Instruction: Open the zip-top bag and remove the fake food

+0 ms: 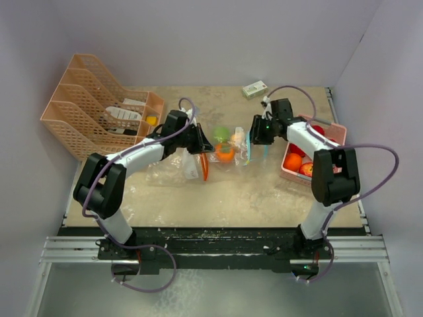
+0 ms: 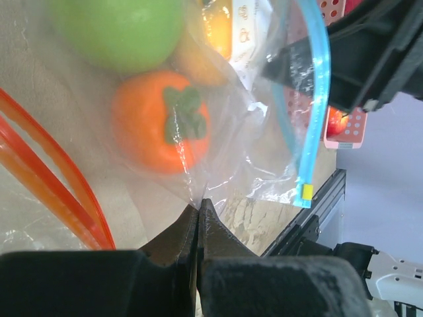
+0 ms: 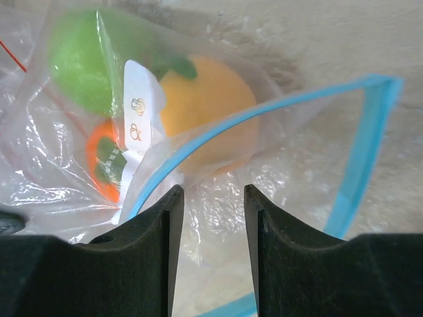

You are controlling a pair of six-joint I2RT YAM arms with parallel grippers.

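Note:
A clear zip top bag with blue zipper holds a green fruit, an orange persimmon and a yellow-orange piece. My left gripper is shut at the bag's near-left side, on thin film as far as the left wrist view shows. My right gripper is at the bag's right, by the zipper edge; in the right wrist view its fingers stand slightly apart around film, the bag's mouth partly spread.
A pink basket of red and orange items stands at the right. A tan slotted rack is at the back left, a small pale box at the back. The near middle of the table is clear.

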